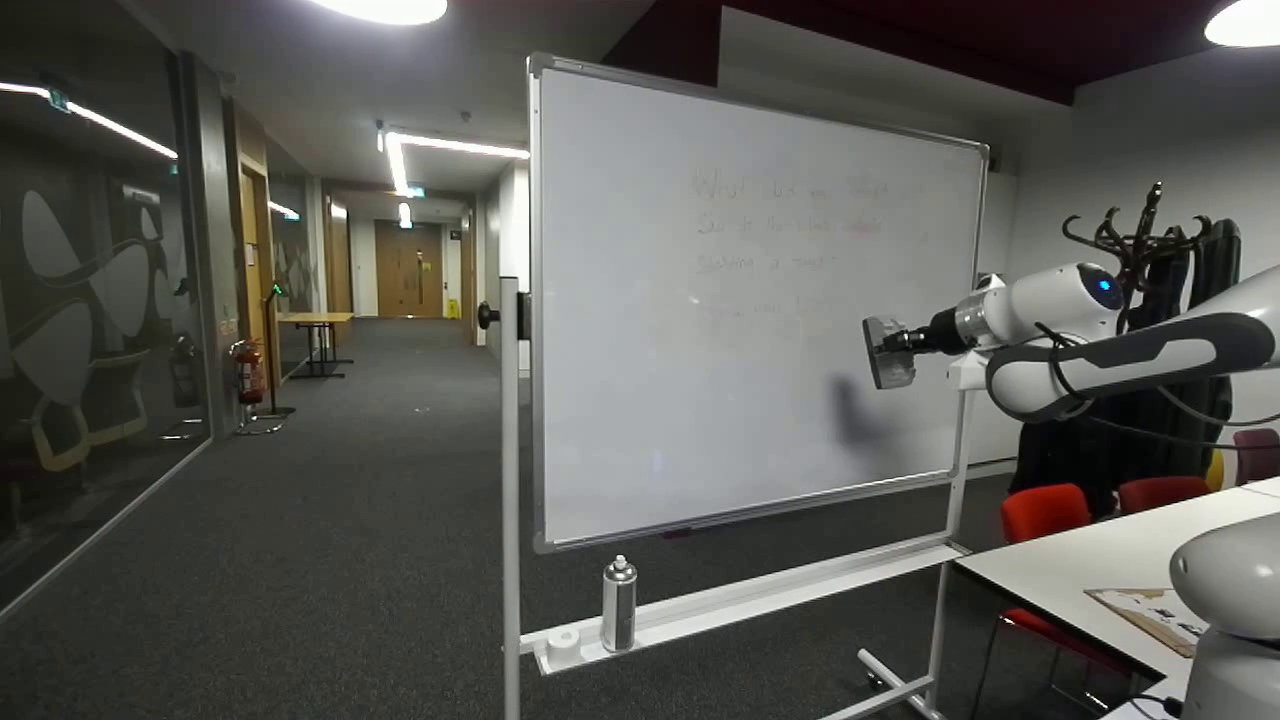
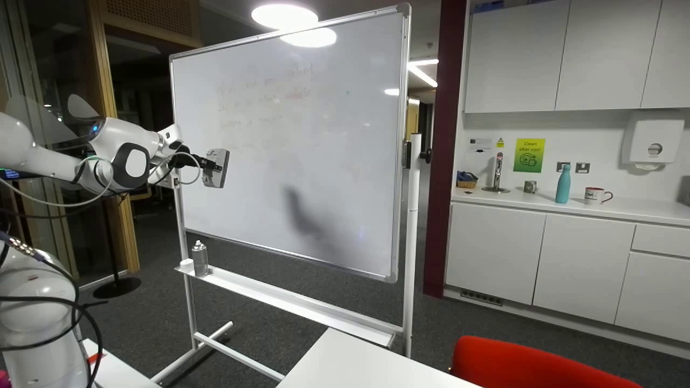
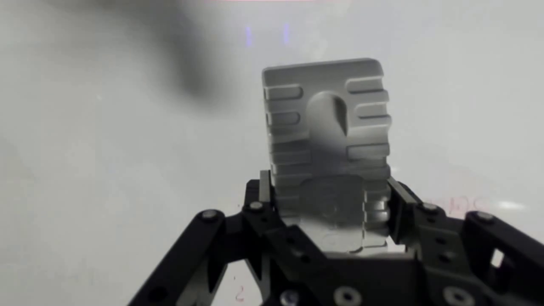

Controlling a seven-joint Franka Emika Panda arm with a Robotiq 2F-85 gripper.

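A grey ribbed eraser is clamped between the black fingers of my gripper, which is shut on it. In exterior view 1 the same eraser is held out in front of the right part of the whiteboard; in exterior view 2 a gap shows between it and the board. Faint rows of red handwriting mark the upper part of the board. Below the writing the surface looks mostly clean, with the arm's shadow on it.
On the stand's tray stand a silver spray can and a small white object. A white table and a red chair are close to the board. Space directly before the board's face is free.
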